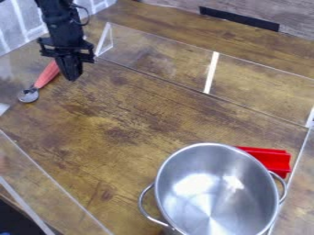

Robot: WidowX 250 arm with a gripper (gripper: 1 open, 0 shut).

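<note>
My black gripper (72, 72) is at the upper left, pointing down over the wooden table, just right of a red-handled metal utensil (46, 75) whose round silver end lies toward the lower left. Its fingers look close together, with nothing visible between them; whether it touches the utensil's handle I cannot tell.
A large steel pot (215, 188) sits at the lower right, with a red object (269, 159) behind its right side. Clear plastic panels border the table, some with white strips. The middle of the table (147, 106) is clear.
</note>
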